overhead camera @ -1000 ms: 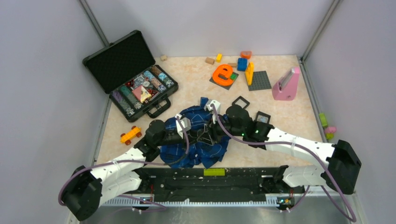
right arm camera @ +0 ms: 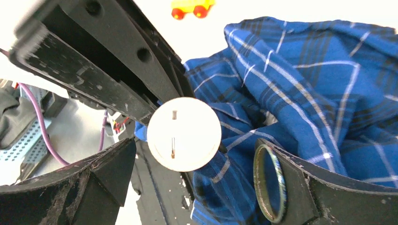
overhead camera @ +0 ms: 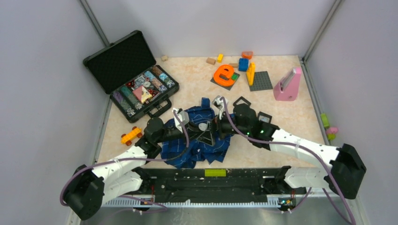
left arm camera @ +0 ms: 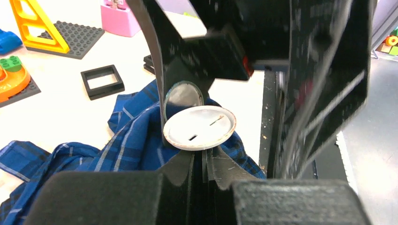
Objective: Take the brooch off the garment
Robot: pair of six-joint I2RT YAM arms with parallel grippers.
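The brooch shows as a round white disc [left arm camera: 201, 126] with two thin slots in its face. My left gripper is shut on it from below, and in the right wrist view the disc [right arm camera: 184, 134] stands clear at its fingertips. My right gripper [overhead camera: 211, 133] is open, its fingers [right arm camera: 89, 187] spread on either side of the disc. Against the inside of one right finger is a round rimmed piece [right arm camera: 271, 183]; whether it is a loose part cannot be told. The blue plaid garment [right arm camera: 309, 93] lies crumpled beneath and behind the disc.
At the back left stands an open black case [overhead camera: 143, 91]. A yellow toy car [overhead camera: 132, 136] is beside the left arm. Dark square frames [overhead camera: 264, 117] lie right of the garment, with toy blocks and a pink stand [overhead camera: 287, 85] farther back.
The white disc has come into sight between the grippers in the top view. My right gripper has shifted slightly to the right; the left arm has moved little.
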